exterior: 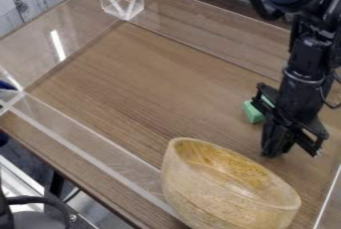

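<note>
My black gripper (277, 131) is low over the right side of the wooden table, its fingertips down at the tabletop and shut, with nothing visible between them. A small green object (252, 112) lies just left of and behind the gripper, partly hidden by it. A large tan wooden bowl (229, 183) stands at the near edge, in front of and left of the gripper.
Clear plastic walls (80, 148) border the table at the left and front, with a clear bracket (122, 4) at the back left. The middle and left of the tabletop are clear.
</note>
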